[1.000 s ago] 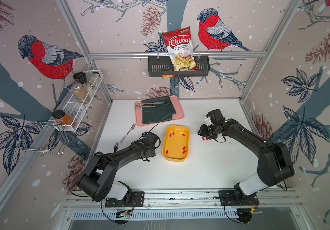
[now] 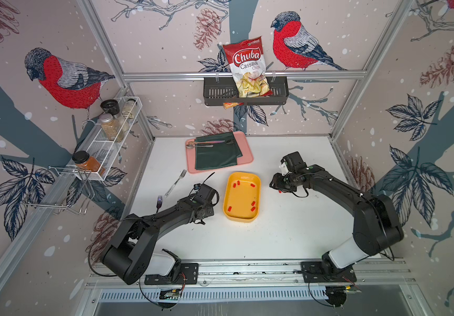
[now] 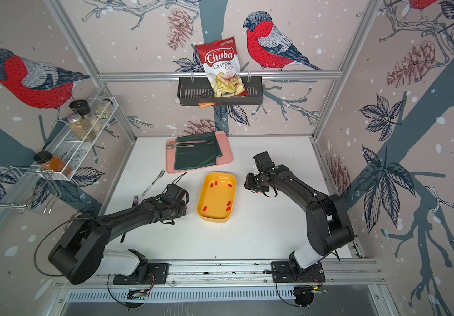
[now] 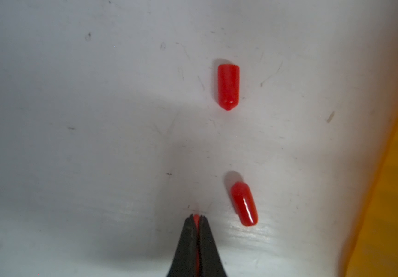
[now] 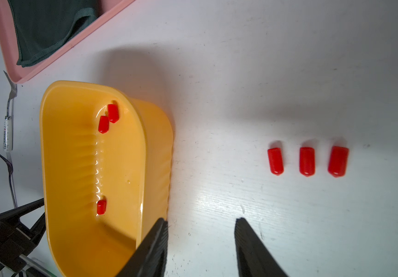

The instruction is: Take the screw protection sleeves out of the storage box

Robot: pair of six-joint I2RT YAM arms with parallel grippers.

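Several red screw sleeves (image 2: 252, 184) lie spread inside the yellow storage box (image 2: 226, 190) in the middle of the table. My left gripper is shut close above the tabletop, left of the box. A thin red strip shows along the seam of its fingers; whether this is a sleeve behind them is unclear. Ahead and to the right of those tips lie two loose sleeves, a nearer one (image 4: 245, 204) and a farther one (image 4: 228, 86). On the box's other side, my right gripper hangs open and empty. Three sleeves (image 5: 307, 161) lie in a row right of it.
Behind the box sits a pink tray (image 2: 191, 162) with a dark green cloth and cutlery. A fork (image 2: 175, 183) lies left of the box, with another fork partly under the left arm. Free table surrounds the sleeve row on the right.
My right gripper has shifted slightly left toward the box. The left arm's elbow has swung a little left and down, while its gripper stays beside the box. The sleeves in the box look unmoved.
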